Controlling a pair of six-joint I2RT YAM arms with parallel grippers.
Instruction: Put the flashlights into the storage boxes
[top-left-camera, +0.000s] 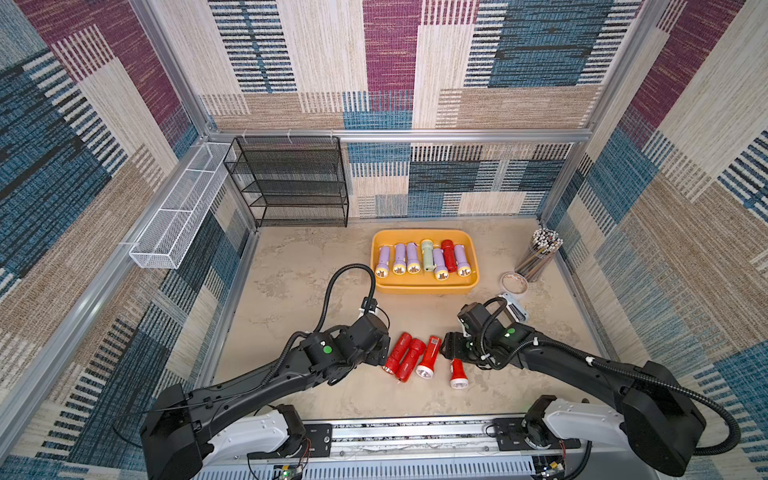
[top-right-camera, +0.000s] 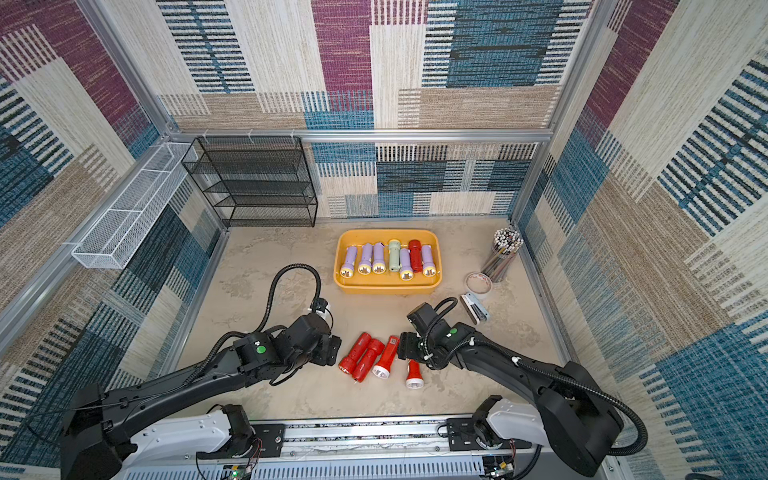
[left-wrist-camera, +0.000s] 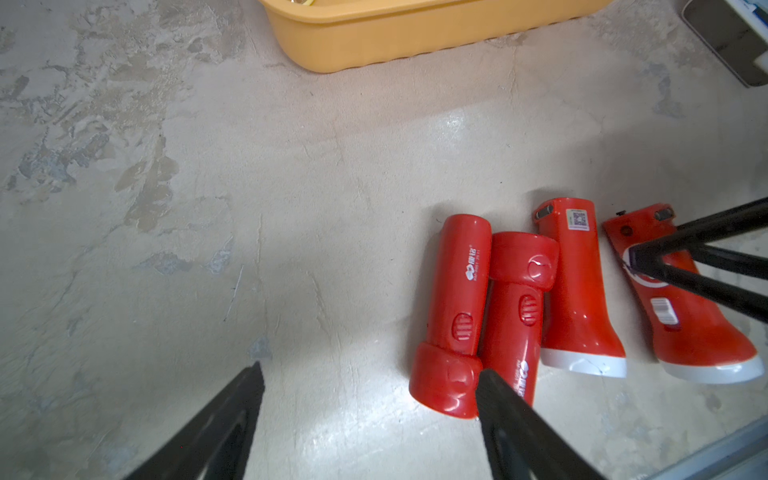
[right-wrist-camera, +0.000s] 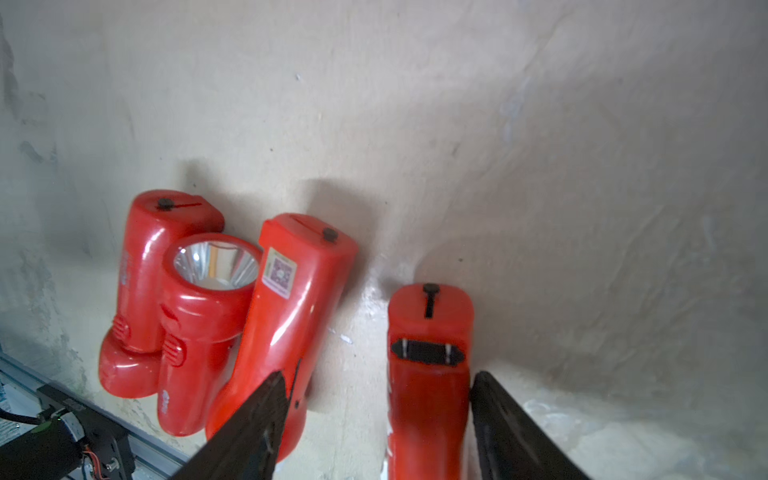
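Note:
Several red flashlights lie on the table in front of the arms. In the right wrist view the rightmost flashlight (right-wrist-camera: 429, 320) stands apart from its white-rimmed neighbour (right-wrist-camera: 280, 320). My open right gripper has one finger on each side of that rightmost flashlight; its right finger appears close against it, though contact is unclear. To the left, two all-red flashlights (left-wrist-camera: 454, 308) (left-wrist-camera: 516, 320) lie side by side. My left gripper is open left of them, the head of the nearest one showing between its fingers in the wrist view, by the right finger. A yellow storage box (top-left-camera: 425, 288) holds several purple flashlights (top-left-camera: 400, 257), a green one (top-left-camera: 427, 254) and a red one (top-left-camera: 449, 254).
At the back right stand a pencil holder (top-left-camera: 534, 260), a tape roll (top-left-camera: 513, 282) and a stapler (top-right-camera: 474, 308). A black wire rack (top-left-camera: 292, 184) is at the back left, and a white mesh basket (top-left-camera: 180, 208) hangs on the left side. The table's left part is clear.

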